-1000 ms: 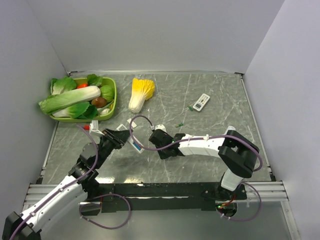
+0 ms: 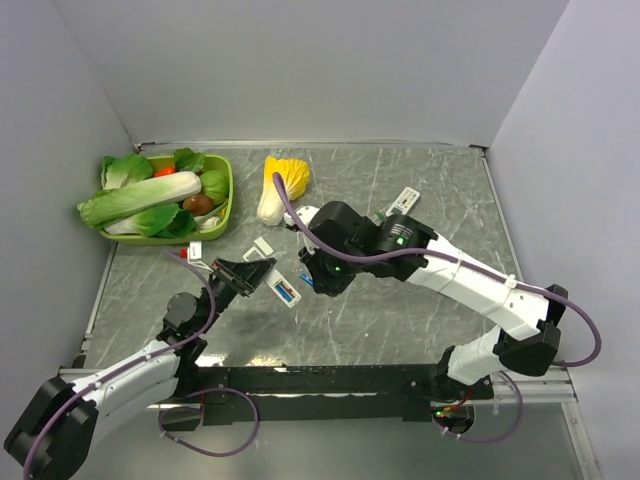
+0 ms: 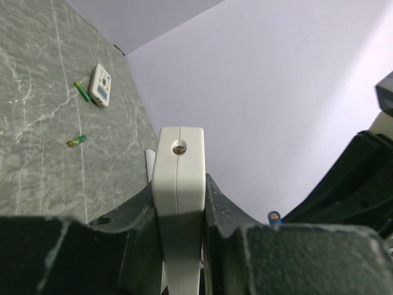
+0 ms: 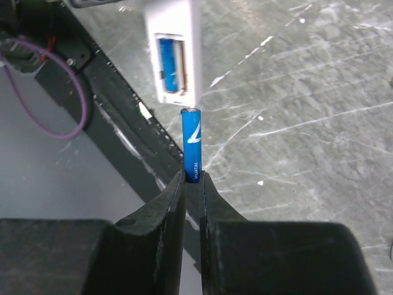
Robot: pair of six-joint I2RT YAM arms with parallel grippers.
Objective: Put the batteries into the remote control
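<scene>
My left gripper (image 2: 262, 266) is shut on the white remote (image 3: 178, 184), whose open battery bay shows a blue battery (image 4: 167, 64) in one slot. My right gripper is shut on a blue battery (image 4: 191, 141), held upright just below the remote's bay in the right wrist view and apart from it in the top view. A white cover piece (image 2: 263, 246) lies behind the remote.
A second remote (image 2: 403, 200) lies at the back right with green batteries (image 3: 81, 91) (image 3: 76, 140) nearby. A green basket of vegetables (image 2: 215, 228) and a yellow cabbage (image 2: 284, 180) occupy the back.
My right arm has risen much higher toward the top camera with the blue battery. My left gripper and remote have shifted only slightly.
</scene>
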